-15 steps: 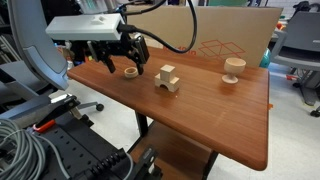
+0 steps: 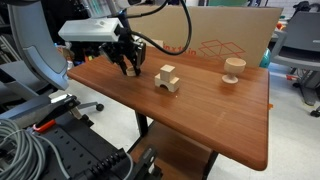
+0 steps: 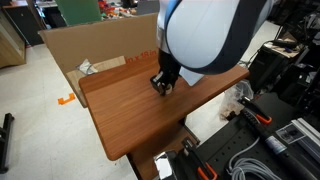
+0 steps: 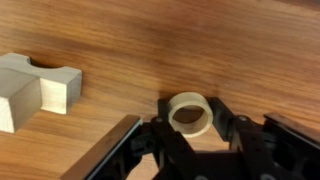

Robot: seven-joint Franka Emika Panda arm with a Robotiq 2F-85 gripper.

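A small round ring-like piece, pale with a hollow centre (image 4: 190, 99), sits low between the fingertips of my gripper in the wrist view. The fingers are closed against its two sides. In the first exterior view my gripper (image 2: 132, 70) is down at the tabletop, toward the table's left end, and mostly covers the piece. Beside it, to the right, stand pale wooden blocks (image 2: 167, 80), one on top of another; the wrist view shows these blocks (image 4: 40, 88) at its left edge, apart from my fingers.
A pale cup (image 2: 233, 70) stands farther right on the wooden table (image 2: 220, 110). A cardboard panel (image 2: 240, 35) rises behind the table. The table's front right area is clear. A cable from the arm loops above the blocks.
The gripper has come down onto the ring-like piece, which earlier stood visible on the table below it, and its fingers have closed around it. Blocks and cup have not moved.
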